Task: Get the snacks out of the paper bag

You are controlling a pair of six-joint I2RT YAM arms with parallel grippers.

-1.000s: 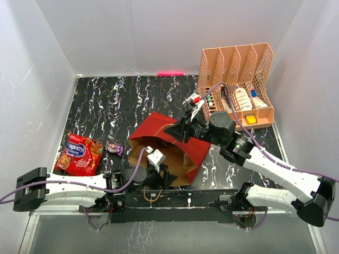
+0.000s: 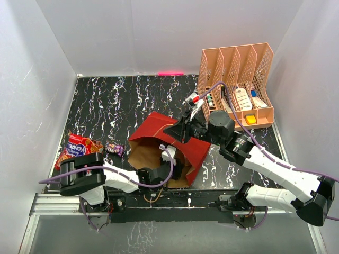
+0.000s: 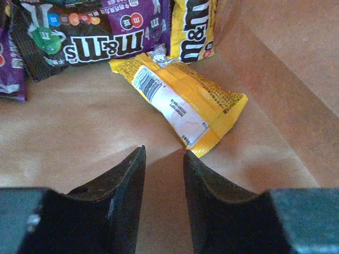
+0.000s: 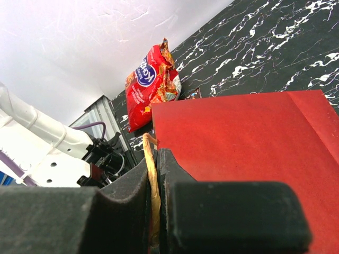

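The red paper bag lies on its side with its mouth facing the near edge. My left gripper is inside it, fingers part open and empty. Just ahead of its fingertips lies a yellow snack packet with a white barcode label. Behind that sit a dark M&M's packet and a yellow M&M's packet. My right gripper is shut on the bag's tan handle at the upper rim. In the top view the left fingertips are hidden in the bag.
A red Ahoy snack bag and a small purple packet rest on the marble table to the left. An orange divided rack stands at the back right. The back of the table is otherwise clear.
My left arm has reached rightward and deeper into the bag, its forearm now covering part of the Ahoy bag. The right arm has stayed still.
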